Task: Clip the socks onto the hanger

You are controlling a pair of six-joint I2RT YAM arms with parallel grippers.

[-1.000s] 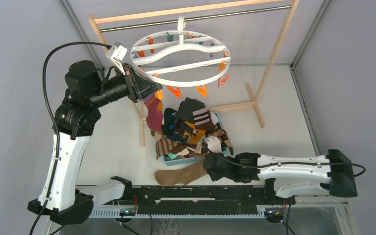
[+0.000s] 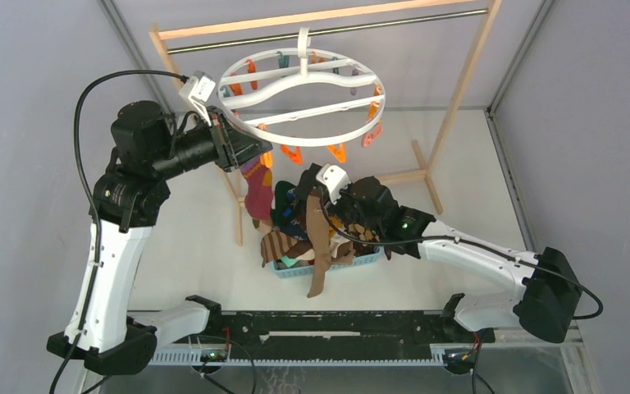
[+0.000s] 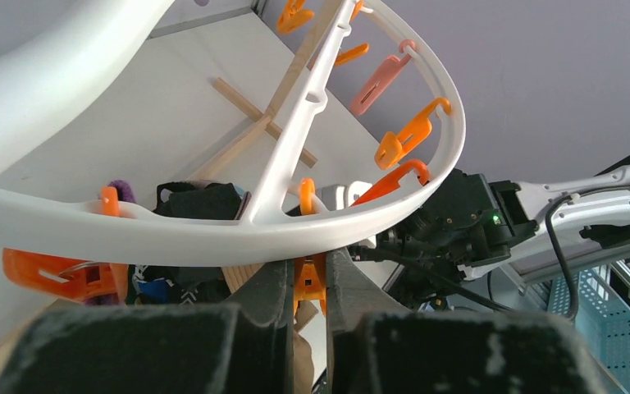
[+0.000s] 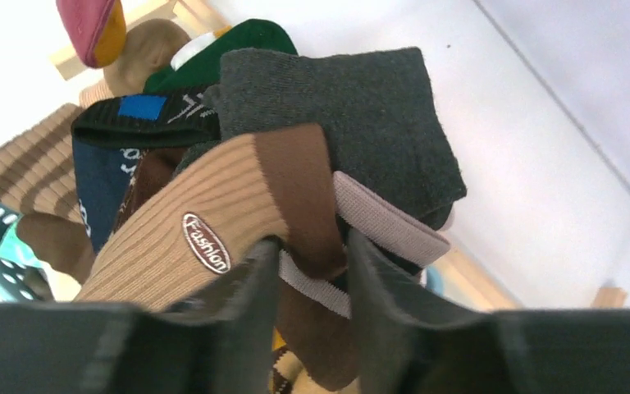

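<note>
My left gripper is shut on an orange clip (image 3: 308, 281) under the rim of the white round hanger (image 2: 303, 141). Below the basket-side part of the hanger, my right gripper (image 2: 326, 187) has the long brown ribbed sock (image 2: 318, 246) at its tips, the sock hanging down. In the right wrist view the dark brown cuff (image 4: 299, 189) reaches into the gap between blurred fingers that stand somewhat apart; whether they grip it does not show. The "Fashion" label (image 4: 206, 243) faces the camera. A maroon and purple sock (image 2: 258, 193) hangs at the hanger's left.
A blue basket (image 2: 295, 271) heaped with socks stands below the hanger. More clips, such as an orange one (image 2: 337, 153) and a pink one (image 2: 372, 135), hang along the rim. A wooden stand (image 2: 459, 78) frames the area; the floor right of the basket is clear.
My right gripper has lifted the brown sock off the floor in front of the basket, moving away from the front rail toward the hanger. My left arm has stayed nearly still.
</note>
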